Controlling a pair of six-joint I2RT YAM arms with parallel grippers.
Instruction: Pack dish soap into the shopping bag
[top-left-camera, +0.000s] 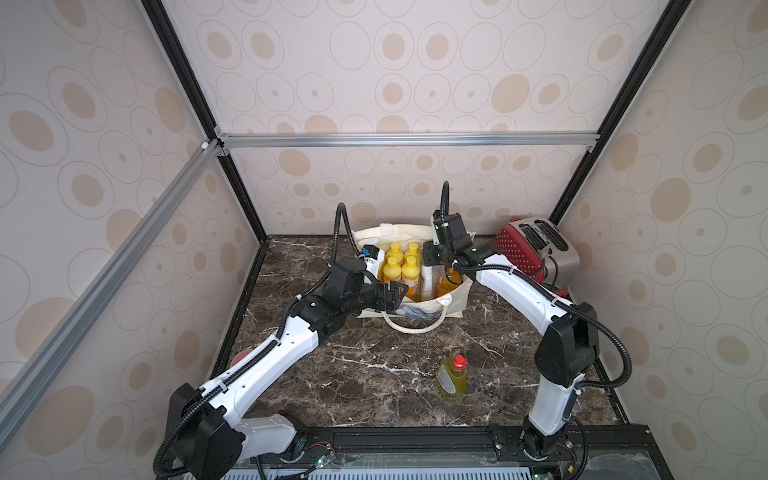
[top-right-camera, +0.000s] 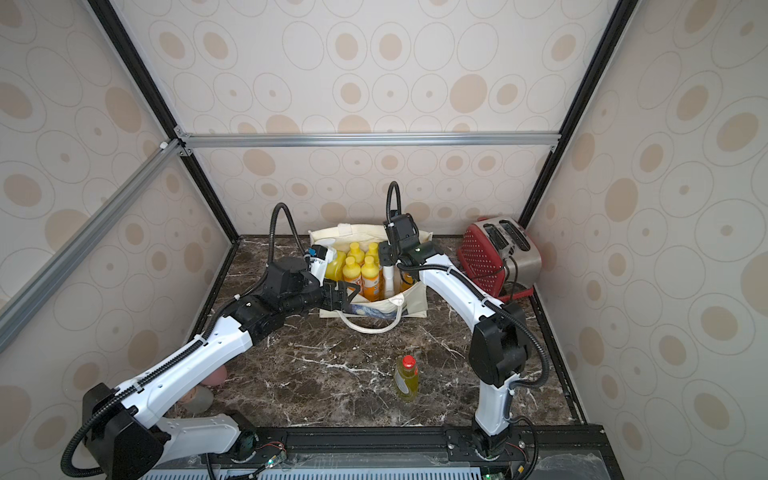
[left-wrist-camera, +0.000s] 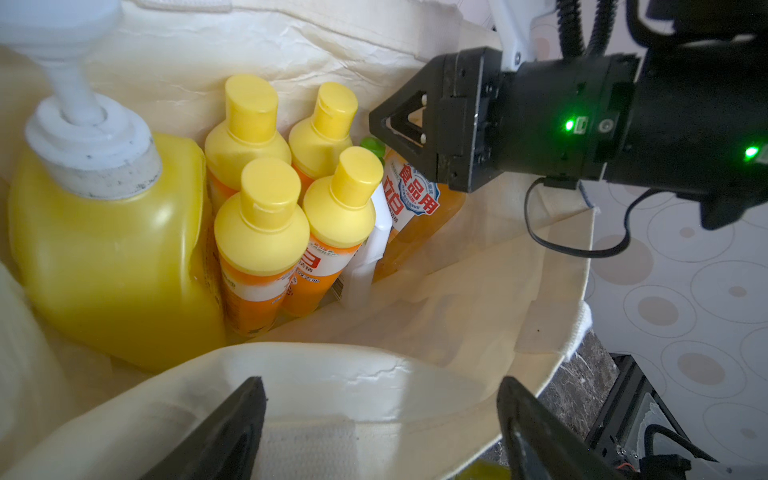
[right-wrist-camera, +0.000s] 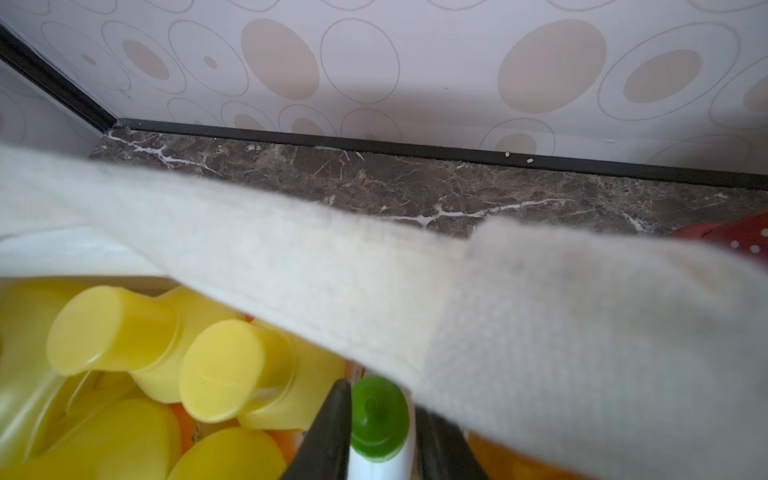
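Note:
The cream shopping bag (top-left-camera: 364, 235) stands open at the table's back middle. Inside it are a yellow pump bottle (left-wrist-camera: 112, 248), several yellow-capped bottles (left-wrist-camera: 268, 216) and an orange bottle (left-wrist-camera: 428, 232). My right gripper reaches into the bag's right part, shut on a white bottle by its green cap (right-wrist-camera: 379, 416). My left gripper (top-left-camera: 402, 294) is open at the bag's front, its fingers (left-wrist-camera: 232, 432) apart with the front wall before them; whether they touch it cannot be told. A yellow-green dish soap bottle (top-left-camera: 452, 377) with a red cap stands on the table in front.
A red and silver toaster (top-left-camera: 536, 246) stands right of the bag. The bag's front handle (top-left-camera: 414, 329) hangs toward the table, and its back rim (right-wrist-camera: 264, 248) crosses the right wrist view. Marble tabletop (top-left-camera: 352, 384) lies clear left of the soap.

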